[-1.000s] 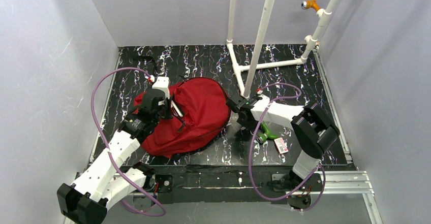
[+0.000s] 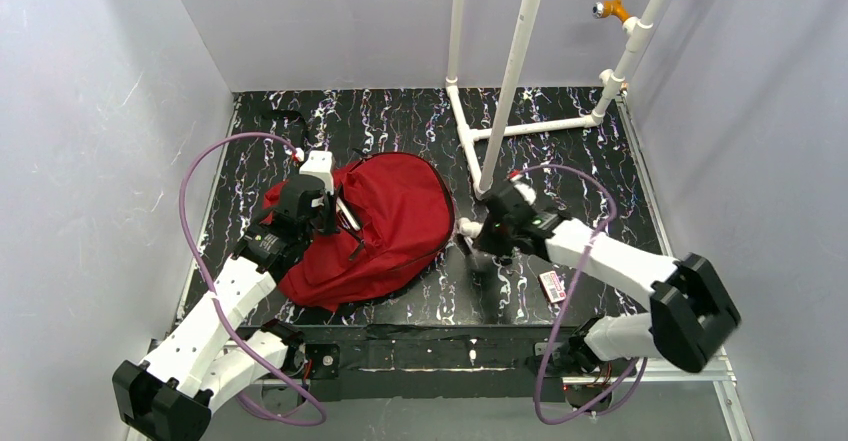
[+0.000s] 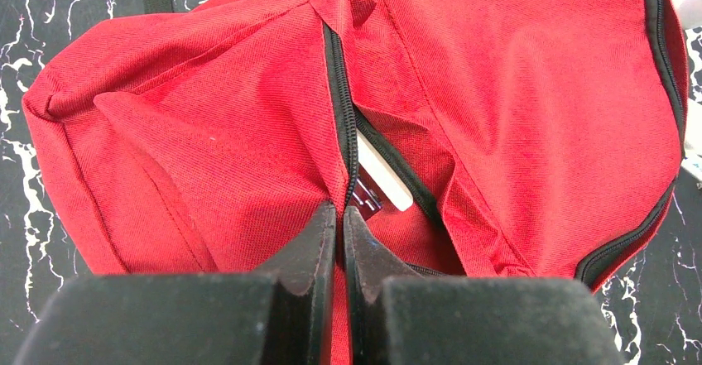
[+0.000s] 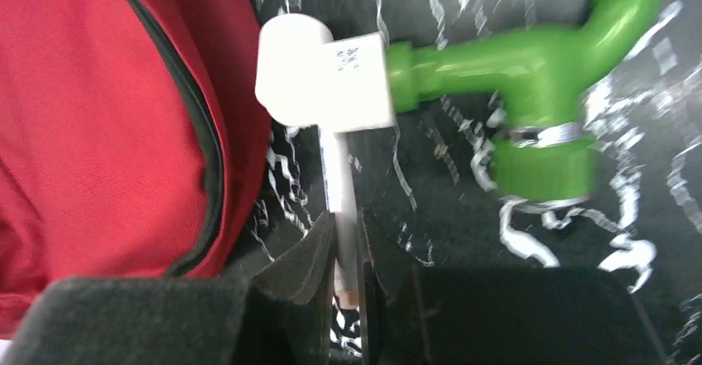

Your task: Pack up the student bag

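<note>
The red bag (image 2: 395, 226) lies on the black marbled table, left of centre. At its parted zipper (image 3: 342, 92) my left gripper is shut, on the bag's fabric edge as far as shows. A white item (image 3: 385, 166) shows inside the opening. Right of the bag, a slim white rod (image 4: 336, 175) runs from under a white block (image 4: 354, 79) down between the fingers of my right gripper. The fingers stand close about the rod; whether they grip it cannot be seen. A green elbow-shaped piece (image 4: 505, 71) meets the block, joined or merely touching.
A white pipe frame (image 2: 500, 111) stands behind the right gripper, with an orange fitting (image 2: 618, 9) up high. A small red-and-white box (image 2: 552, 287) lies at the front right. Bare table (image 2: 610, 191) shows at the right.
My right forearm has swung right and toward the front, and is blurred. The green piece that showed beneath it is hidden in the top view. The left arm and bag look unmoved.
</note>
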